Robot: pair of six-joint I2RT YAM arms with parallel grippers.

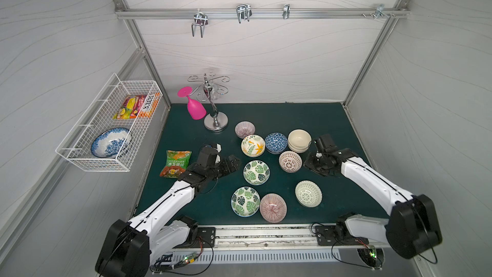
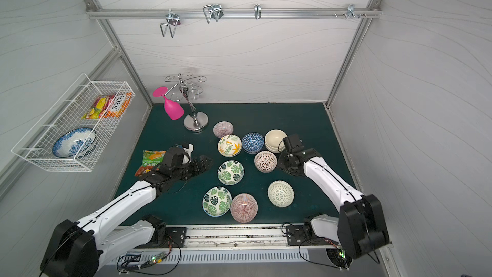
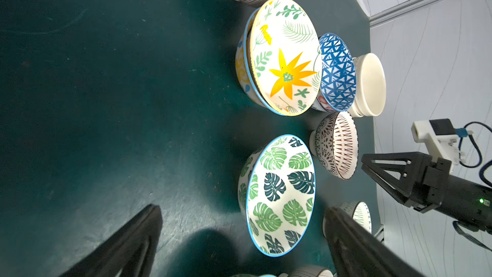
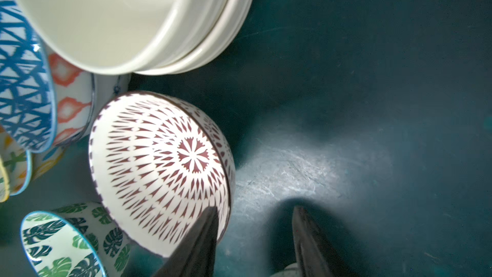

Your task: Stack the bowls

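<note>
My right gripper stands open just right of the brown-patterned bowl (image 4: 159, 169), with nothing held. That bowl sits upright, apart from the stacked cream bowls (image 1: 298, 140). Left of those is the blue-patterned bowl (image 1: 276, 142) on another bowl, then the yellow-flower bowl (image 3: 287, 56), also stacked. My left gripper is open and empty, left of a green-leaf bowl (image 1: 256, 172). A second green-leaf bowl (image 1: 245, 201) and a pink striped bowl (image 1: 273, 208) lie near the front edge. A pale green bowl (image 1: 308, 194) is at front right, a purple striped bowl (image 1: 245, 129) at the back.
A chrome stand (image 1: 215, 121) with a pink goblet (image 1: 195, 108) stands at back left. A green snack bag (image 1: 175, 163) lies behind my left arm. A wire basket (image 1: 123, 162) hangs on the left wall. Table at far right is clear.
</note>
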